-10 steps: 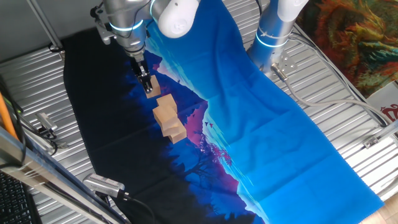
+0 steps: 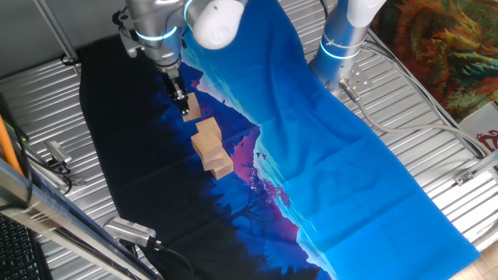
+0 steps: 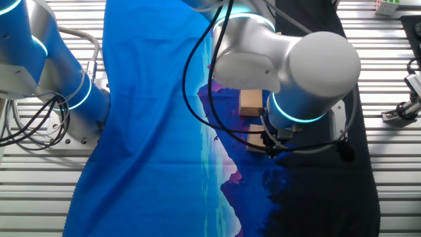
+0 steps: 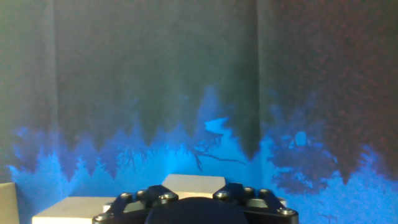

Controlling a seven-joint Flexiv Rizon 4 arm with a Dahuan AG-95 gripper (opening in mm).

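My gripper points down at the far end of a row of pale wooden blocks, overlapping the far block in exterior view 1. Whether it touches that block does not show clearly. In the wrist view, the dark finger parts sit low in the picture, with a wooden block visible beyond and between them. Their tips and any contact are hidden. Nearer along the row, several blocks lie close together, some seemingly stacked. Another block shows at lower left of the wrist view.
The blocks rest on a blue and black printed cloth, wrinkled, with wide free room on its blue side. The base of my own arm stands beyond the cloth. A small camera device sits at the near left edge.
Over the last second the arm has shifted only very slightly; the gripper stays by the far block. The blocks have not visibly moved.
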